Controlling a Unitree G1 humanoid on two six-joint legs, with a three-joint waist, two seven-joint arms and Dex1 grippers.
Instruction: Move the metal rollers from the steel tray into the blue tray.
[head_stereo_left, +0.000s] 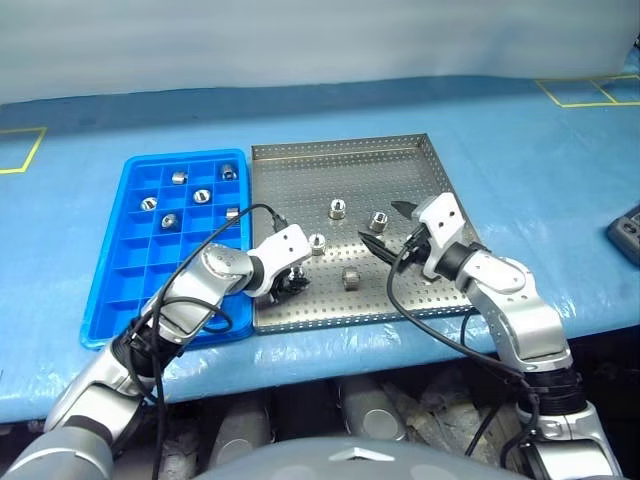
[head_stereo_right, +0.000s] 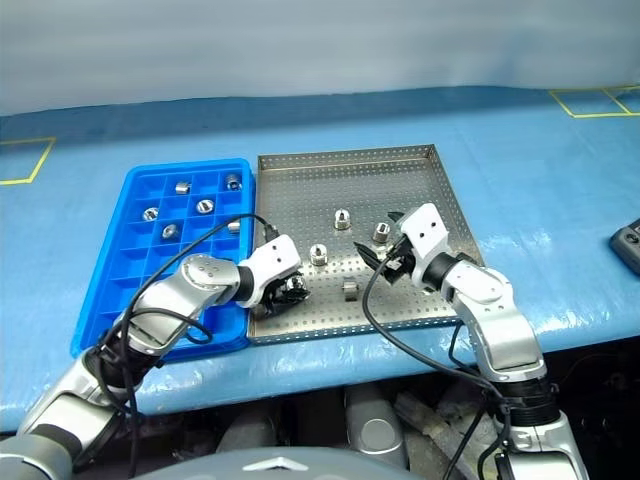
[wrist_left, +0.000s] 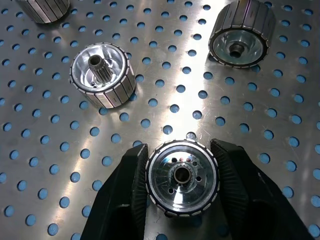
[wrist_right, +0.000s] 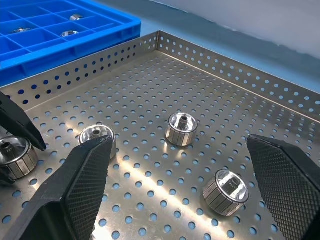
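Observation:
In the left wrist view my left gripper is shut on a metal roller (wrist_left: 182, 177), a pad against each side of its ribbed rim. That roller is still low over the steel tray (head_stereo_left: 330, 160); whether it touches the floor I cannot tell. Several other rollers stand or lie in the tray, among them an upright one (wrist_right: 182, 129) and a tilted one (wrist_right: 226, 192) in the right wrist view. My right gripper stands open, the tilted roller lying beyond and between its fingers. The blue tray (head_stereo_left: 128, 255) has rollers in several back compartments.
The blue tray sits directly left of the steel tray, whose raised rim (wrist_right: 125, 52) borders it. Many front compartments of the blue tray look empty, partly hidden by my left arm (head_stereo_left: 190, 300). A dark device (head_stereo_left: 627, 235) lies at the far right.

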